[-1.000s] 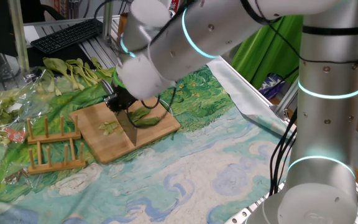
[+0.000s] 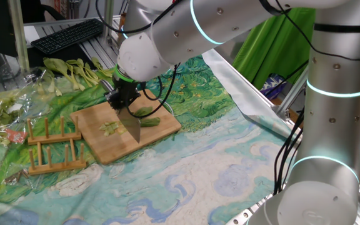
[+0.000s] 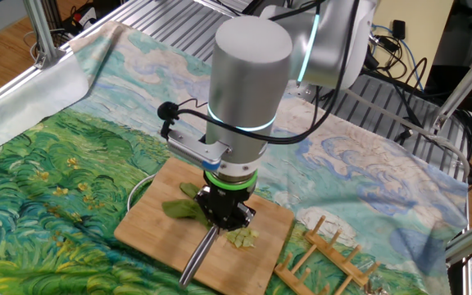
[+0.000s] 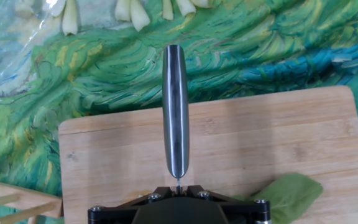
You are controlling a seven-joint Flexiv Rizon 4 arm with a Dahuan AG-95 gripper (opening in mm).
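Observation:
My gripper (image 2: 119, 103) is shut on a kitchen knife. The knife's blade (image 2: 130, 127) points down over the wooden cutting board (image 2: 108, 151); whether its edge touches the wood, I cannot tell. In the wrist view the metal handle (image 4: 176, 112) juts out ahead of the gripper, and the blade is hidden. Small pale-green chopped pieces (image 2: 112, 129) lie on one side of the blade. On the other side is the leafy part of a green vegetable (image 2: 149, 122), also seen as dark leaves (image 3: 183, 209) in exterior view 2.
A wooden peg rack (image 2: 57, 167) stands beside the board. Whole leafy greens (image 2: 74, 72) and a clear plastic bag (image 2: 8, 112) lie behind it and to the left. The painted cloth (image 2: 192, 169) is bare in front and to the right.

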